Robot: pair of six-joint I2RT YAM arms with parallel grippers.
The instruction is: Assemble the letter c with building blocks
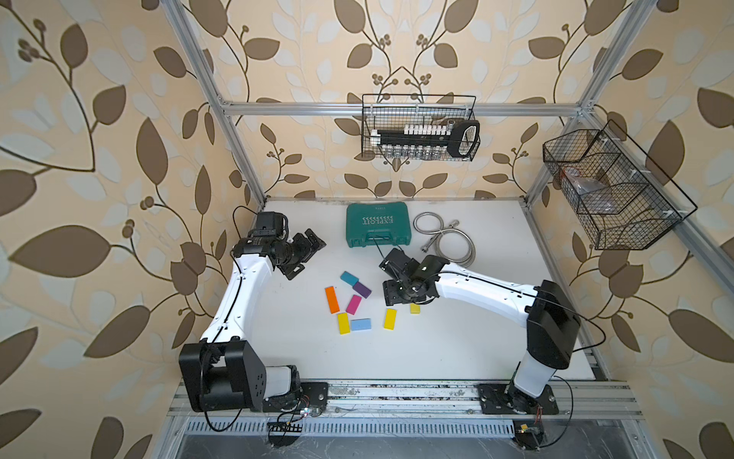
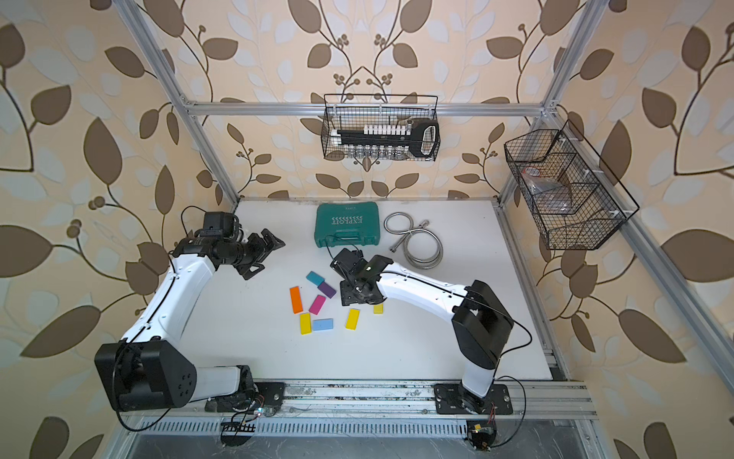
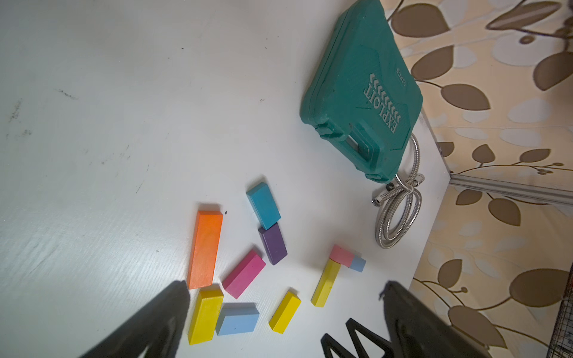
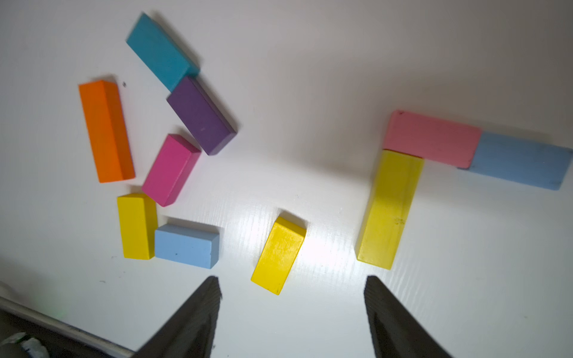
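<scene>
A pink block [image 4: 431, 139] and a blue block [image 4: 518, 160] lie end to end. The long yellow block [image 4: 390, 208] meets the pink one's near left end, forming a corner. Apart to its left lies a short yellow block [image 4: 278, 255]. Further left are orange [image 4: 107, 131], teal [image 4: 161, 51], purple [image 4: 201, 115] and magenta [image 4: 171, 170] blocks, another yellow block [image 4: 137, 226] and a light blue block [image 4: 186, 245]. My right gripper hangs open above the table, nothing between its fingers. My left gripper is open and empty, well left of the blocks.
A green case [image 1: 378, 224] and a coiled metal hose [image 1: 451, 241] lie at the back of the table. Wire baskets [image 1: 419, 130] hang above. Free white tabletop [image 1: 458, 344] spreads at the front right.
</scene>
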